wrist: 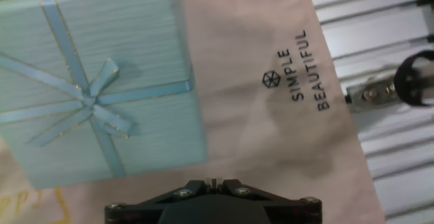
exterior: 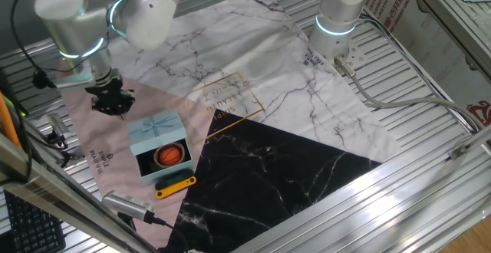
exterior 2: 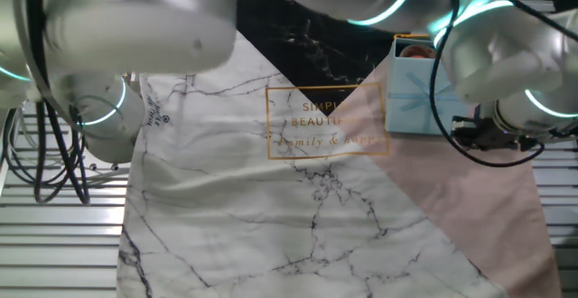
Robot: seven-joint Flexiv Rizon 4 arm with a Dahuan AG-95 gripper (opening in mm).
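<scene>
A light blue gift box (exterior: 161,146) sits on the pink part of the cloth, its ribboned lid (exterior: 156,129) covering only the rear portion. Inside the uncovered front lies a small orange basketball (exterior: 170,156) within a round rim. In the wrist view the lid (wrist: 152,54) with its bow fills the upper left. My gripper is shut, its fingertips together with nothing visible between them. It hangs apart from the box, beside the lid's rear edge; exterior view 2 shows the gripper (exterior 2: 474,134) just next to the lid (exterior 2: 420,99).
A yellow-and-black tool (exterior: 176,187) lies against the box's front. A silver device with a cable (exterior: 129,205) stands near the cloth's edge, and a keyboard (exterior: 31,221) lies beyond. The white marble (exterior: 307,107) and black (exterior: 261,176) cloth areas are clear.
</scene>
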